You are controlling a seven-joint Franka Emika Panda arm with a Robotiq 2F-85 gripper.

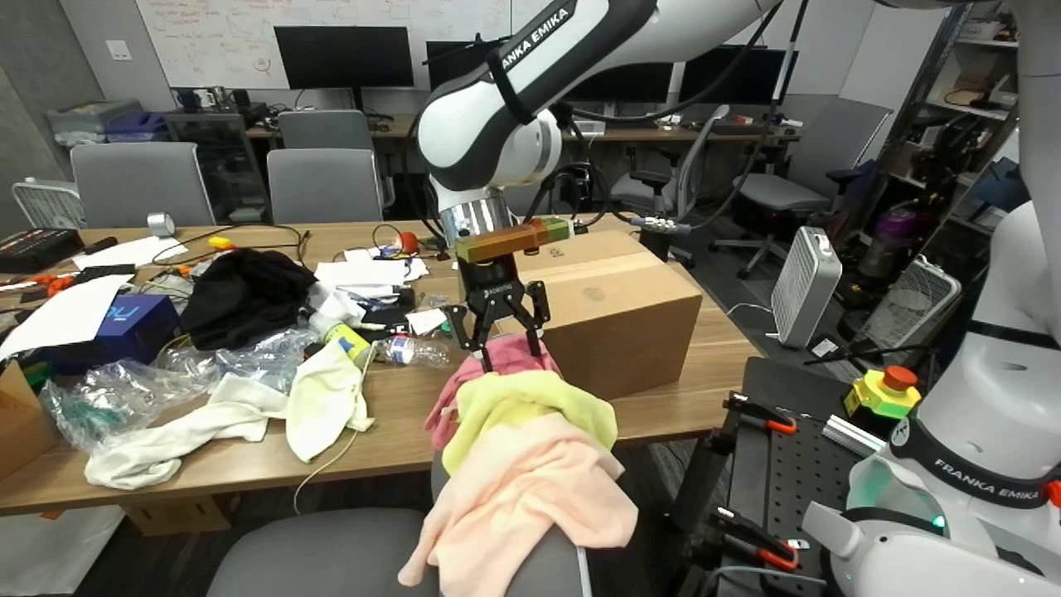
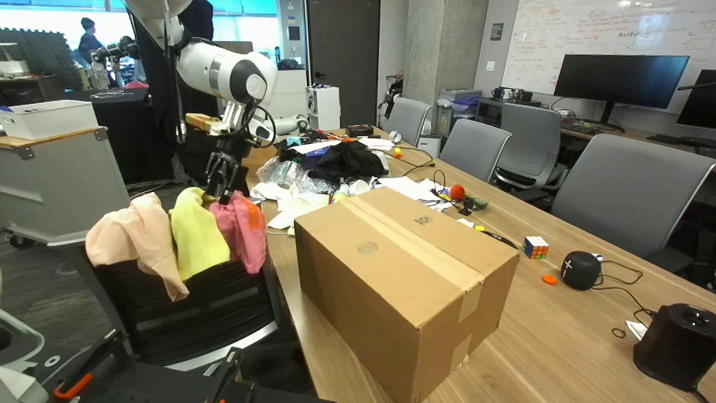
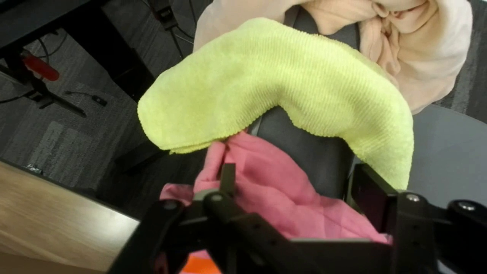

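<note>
Three cloths drape over the back of a chair: a pink one (image 1: 507, 356), a yellow one (image 1: 532, 398) and a peach one (image 1: 527, 487). The pink cloth is closest to the table. My gripper (image 1: 511, 360) points down at it, fingertips at its upper folds. In the wrist view the fingers (image 3: 228, 179) stand well apart, with pink cloth (image 3: 274, 182) in the space between and below them. No pinch on the fabric shows. The yellow cloth (image 3: 274, 77) arches just beyond the fingers, and the right finger overlaps its lower end in that view.
A large cardboard box (image 2: 403, 248) stands on the table right beside the chair back. Farther along the table lie white cloths (image 1: 323, 398), clear plastic bags, a black cloth (image 1: 249, 298) and papers. The chair seat (image 1: 318, 552) is bare.
</note>
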